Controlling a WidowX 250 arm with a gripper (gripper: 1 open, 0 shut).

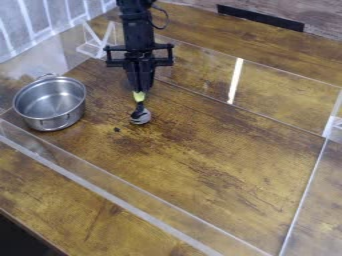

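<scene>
The black gripper (140,76) is at upper centre of the camera view, pointing down over a utensil with a yellow-green handle (139,96) and a round metal head (140,116). The gripper is shut on the handle, which is largely hidden behind the fingers; the head is low, at or near the wooden surface. A steel pot (50,103) stands to the left.
Clear plastic walls surround the wooden work surface (214,160). The middle and right of the surface are clear. A white lattice (34,25) lies beyond the back left.
</scene>
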